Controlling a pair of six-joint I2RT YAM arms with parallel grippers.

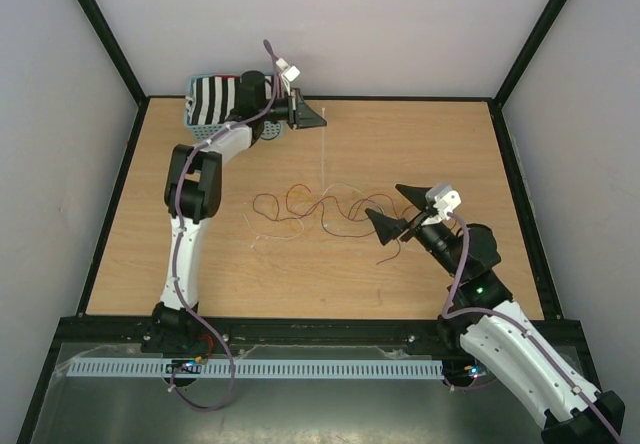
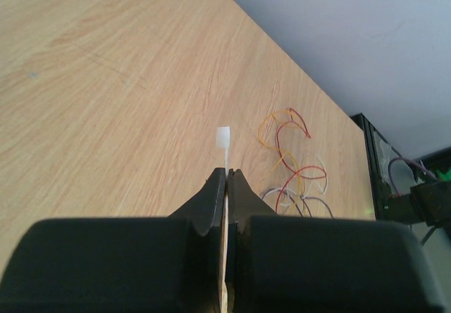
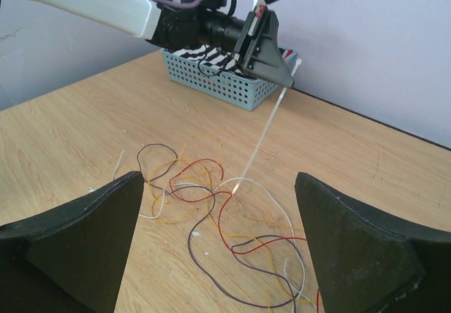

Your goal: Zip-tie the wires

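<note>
A loose tangle of red, yellow, white and dark wires (image 1: 330, 214) lies in the middle of the table. My left gripper (image 1: 320, 120) is shut on a long white zip tie (image 1: 323, 152) (image 3: 255, 151), which slants down from its fingertips; its lower end reaches down toward the wires in the right wrist view. My right gripper (image 1: 385, 208) stands open at the right side of the tangle, with wires visible beyond and between its fingers in the right wrist view.
A light blue basket (image 3: 211, 80) with striped cloth stands at the back left, partly behind my left arm. The table (image 1: 440, 144) is bare at the back right and along the front. Walls and a dark frame surround it.
</note>
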